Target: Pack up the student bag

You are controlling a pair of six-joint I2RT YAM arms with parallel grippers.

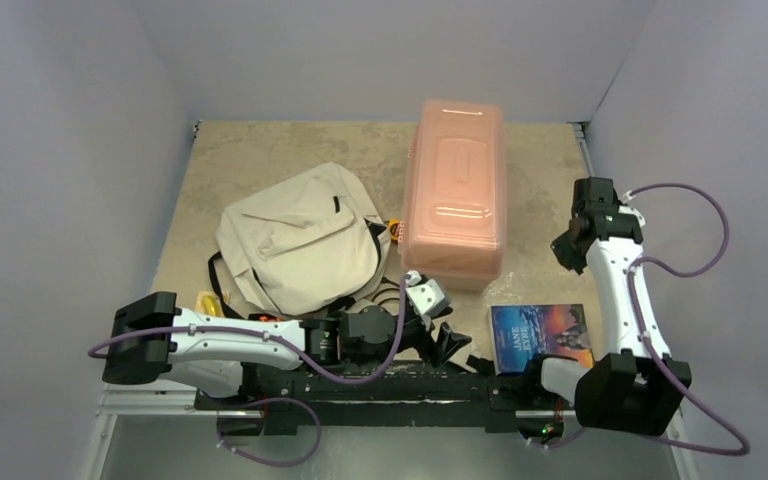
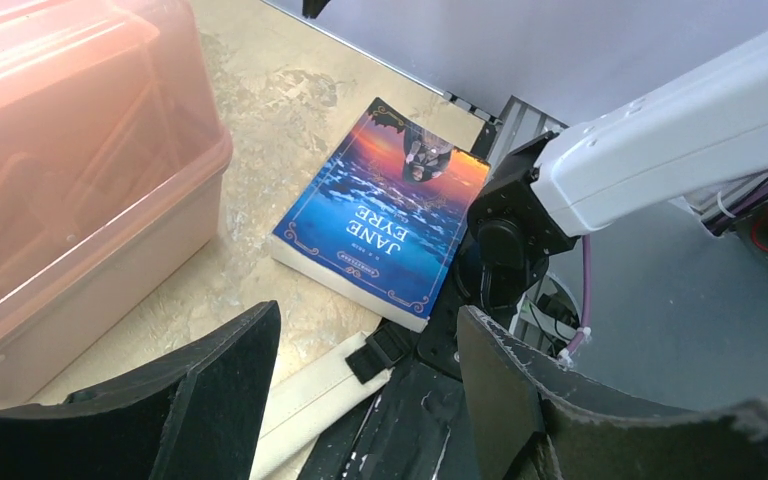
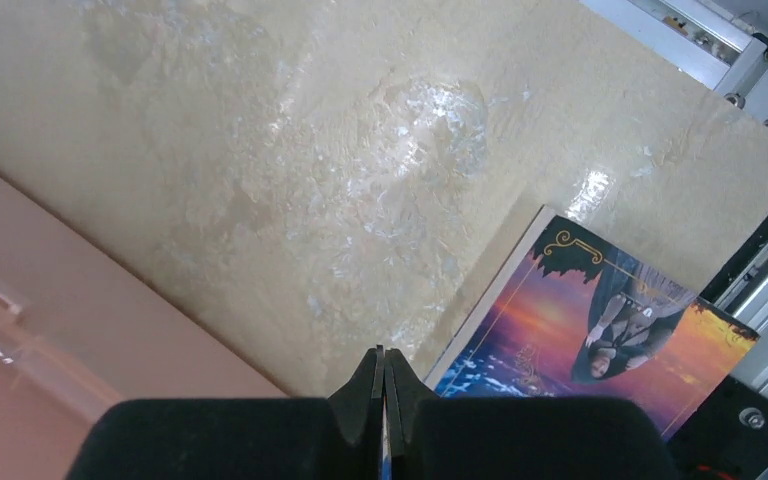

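Observation:
The Jane Eyre book [image 1: 530, 328] lies flat at the front right of the table. Its whole cover shows in the left wrist view. In the right wrist view my right gripper is shut, its fingertips pressed together with nothing between them. From above it hangs behind the book, apart from it, near the table's right side. My left gripper stands open and empty, left of the book at the front. The cream student bag [image 1: 305, 240] lies at the left; I cannot tell what it holds.
A pink translucent lidded box [image 1: 457, 185] stands back of the middle, between the bag and the right arm. A cream strap with a black buckle [image 2: 378, 352] lies at the front edge beside the book. Bare table stretches behind the book.

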